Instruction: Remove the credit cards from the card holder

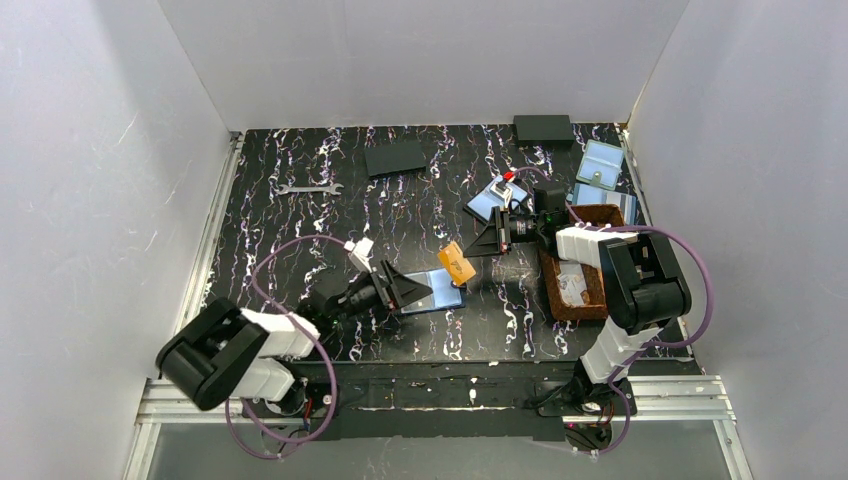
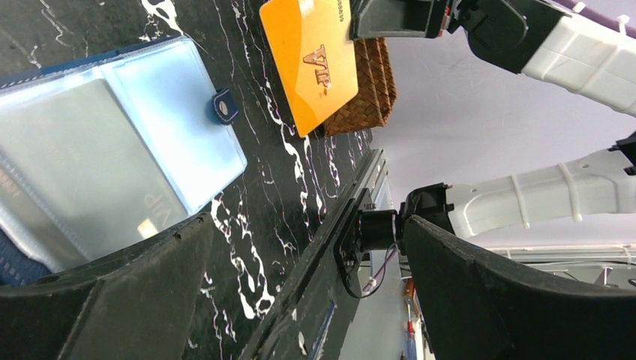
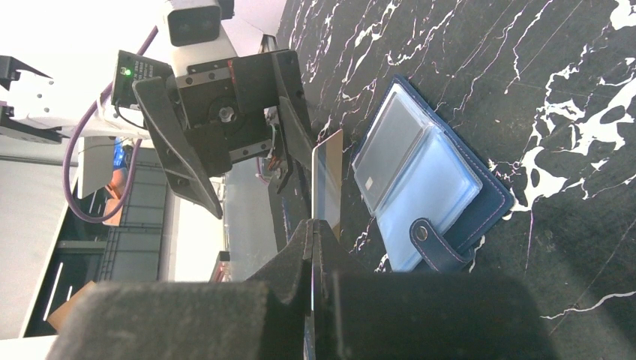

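Observation:
An orange credit card is held upright-ish by my right gripper, which is shut on it above the right part of the card holder. The open blue card holder lies on the marble table, with clear sleeves and a snap tab; something pale shows under the left sleeve. My left gripper is open, over the holder's left part, with nothing between its fingers.
A woven basket stands at the right, under the right arm. Other blue holders, two dark slabs and a wrench lie toward the back and left. The middle table behind the holder is clear.

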